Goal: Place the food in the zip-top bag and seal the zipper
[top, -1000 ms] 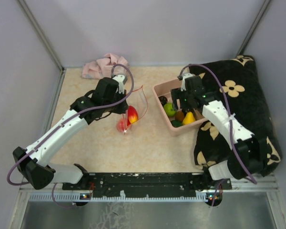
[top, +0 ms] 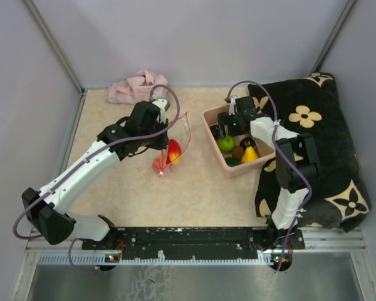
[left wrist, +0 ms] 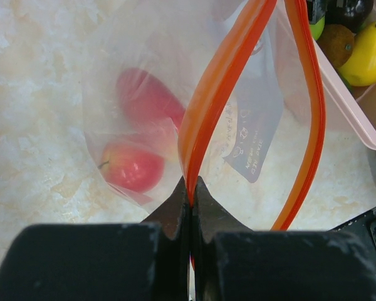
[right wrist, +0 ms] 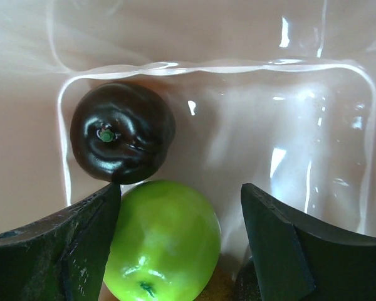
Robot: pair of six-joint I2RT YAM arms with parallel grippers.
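Observation:
My left gripper is shut on the orange zipper edge of the clear bag (left wrist: 257,144), which hangs open with two red fruits (left wrist: 131,166) inside. My right gripper stands open low over the pink bin (top: 216,157), above a green apple (right wrist: 163,244) and a dark round vegetable (right wrist: 122,132), holding neither. The bin also holds a yellow pear (top: 250,153), a brown fruit (top: 237,152) and other dark green produce (top: 232,162).
A pink cloth (top: 128,91) lies at the back. A black flowered cushion (top: 313,157) fills the right side. The front middle of the table is clear.
My right gripper has moved back and left within the bin, toward its rear corner. The left arm and bag look about the same.

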